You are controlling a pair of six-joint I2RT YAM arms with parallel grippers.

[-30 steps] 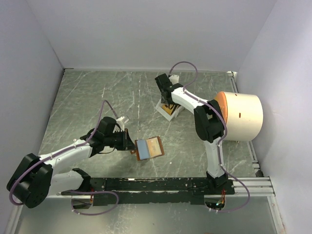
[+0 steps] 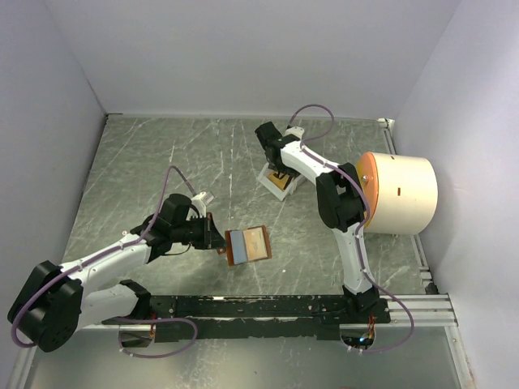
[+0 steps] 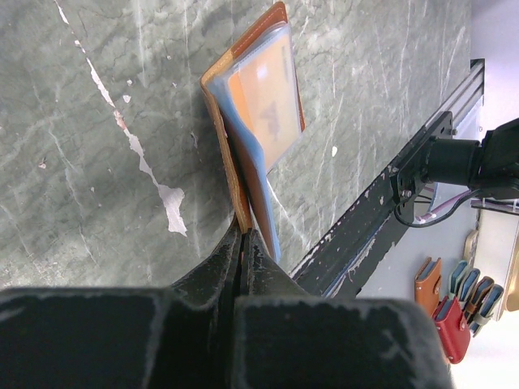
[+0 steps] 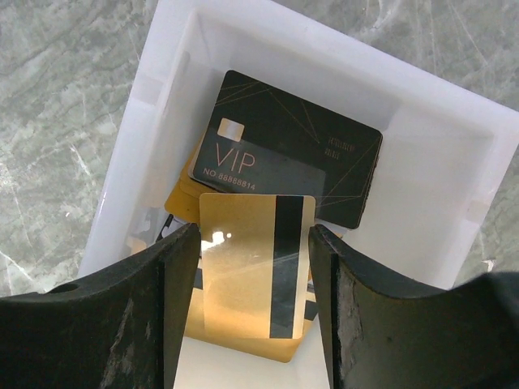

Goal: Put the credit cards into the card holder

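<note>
The brown card holder (image 2: pixel 248 245) lies open on the table, with a blue-edged clear sleeve (image 3: pixel 263 97) inside. My left gripper is shut on one brown edge, which stands raised in the left wrist view. Cards lie in a white tray (image 4: pixel 442 174). Over them, my right gripper has its fingertips at both sides of a gold card with a black stripe (image 4: pixel 235 267); whether they grip it I cannot tell. A black VIP card (image 4: pixel 316 138) and another gold card (image 4: pixel 243 346) lie around it, partly covered.
The tray's walls rise close around the right gripper. A large cream cylinder with an orange end (image 2: pixel 405 194) stands at the right, behind the right arm. Bare table lies between tray and card holder.
The right arm has shifted slightly to the left over the tray, its forearm swinging a little the same way. The left arm and card holder stay almost in place.
</note>
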